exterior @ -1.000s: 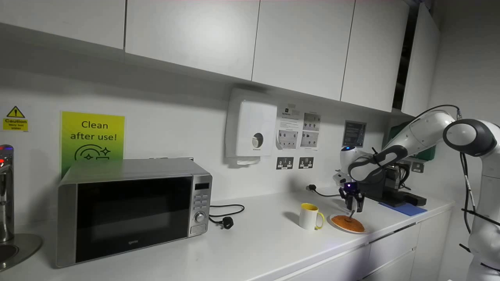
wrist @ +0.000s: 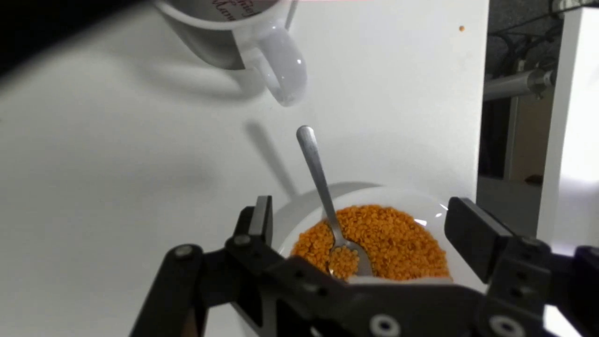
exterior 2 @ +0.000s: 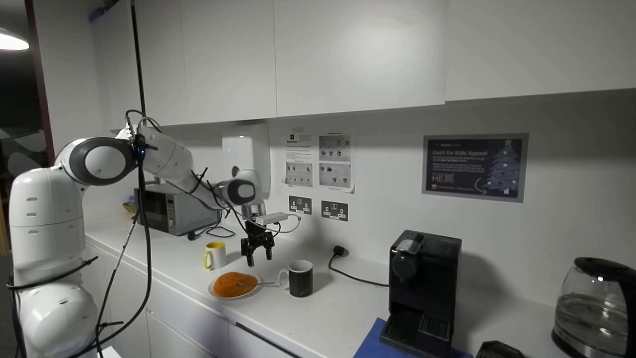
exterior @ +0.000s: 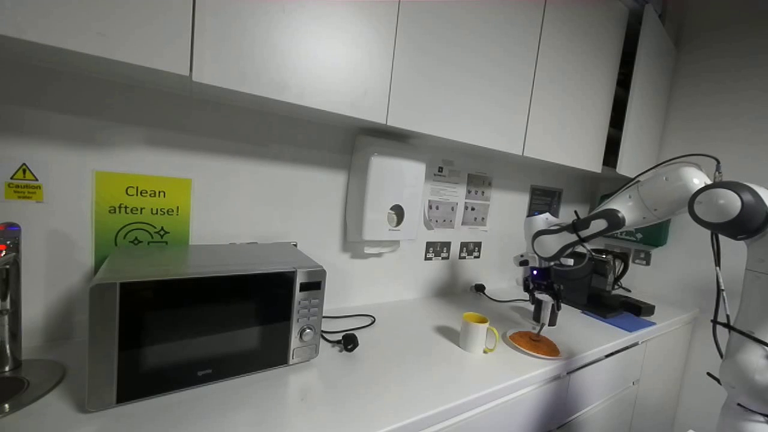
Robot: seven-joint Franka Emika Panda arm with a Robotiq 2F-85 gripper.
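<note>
Wide open, my gripper hangs over the white plate with nothing held. Orange lentils are heaped on that plate. A metal spoon rests with its bowl in the lentils, and its handle sticks out over the rim toward the black and white mug. In the second exterior view the gripper is above and behind the plate, apart from the spoon. There the mug stands upright to the plate's right. A white and yellow mug stands left of the plate in the first exterior view.
The microwave occupies the left of the counter. A coffee machine and a glass kettle stand to the right. The plate is close to the counter's front edge. Between microwave and yellow mug a black plug and its cable lie on the counter.
The arm has shifted slightly to the right in the first exterior view, and the gripper has turned a little over the plate. Plate, spoon and yellow mug have stayed in place.
</note>
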